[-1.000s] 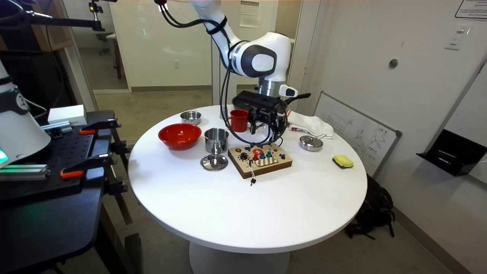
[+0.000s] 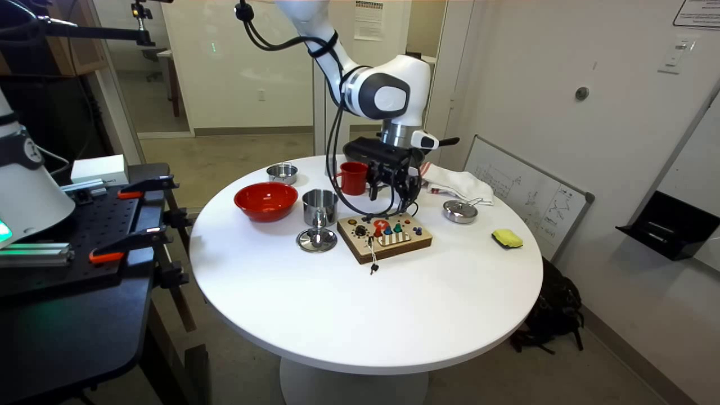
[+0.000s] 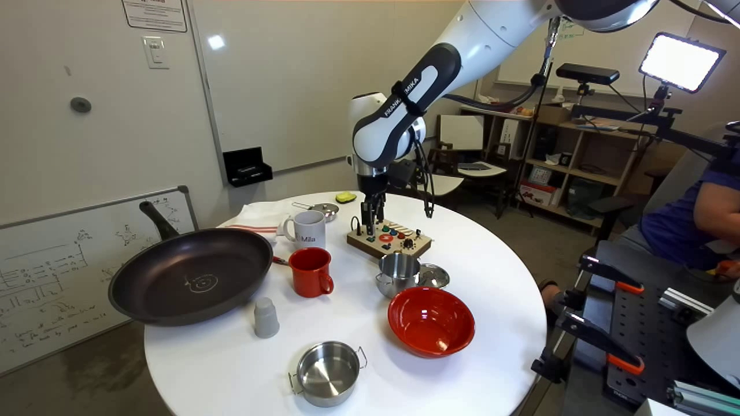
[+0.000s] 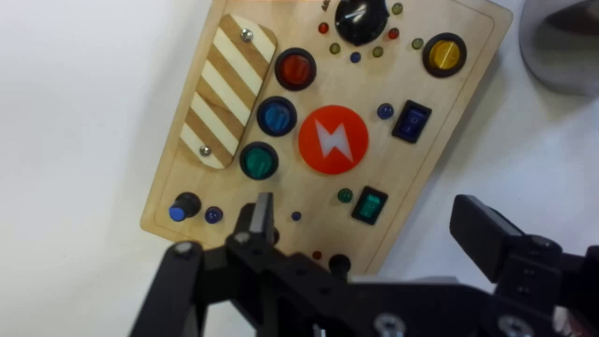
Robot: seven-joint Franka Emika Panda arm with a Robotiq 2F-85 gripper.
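A wooden control board (image 2: pixel 385 237) with coloured buttons, switches and a dial lies flat on the white table. In the wrist view the board (image 4: pixel 314 194) fills the middle, with its red round emblem (image 4: pixel 346 151) and green rocker switch (image 4: pixel 370 205) showing. My gripper is open, its two fingers wide apart, with nothing held between them. One finger (image 4: pixel 261 216) overlaps the board's near end; the other (image 4: pixel 477 236) is over the bare table beside the board. From exterior view 2, the gripper (image 3: pixel 374 215) points down at the board's far side; whether it touches cannot be told.
A steel pot (image 3: pixel 399 270) and lid (image 3: pixel 433 276) stand close to the board, with a red bowl (image 3: pixel 431 322) nearby. Red (image 3: pixel 310 270) and white (image 3: pixel 305 229) mugs and a large pan (image 3: pixel 194 274) are behind. The table's front (image 2: pixel 364 310) is clear.
My arm and gripper have come down slightly toward the board. The board and the other objects on the table stay where they were.
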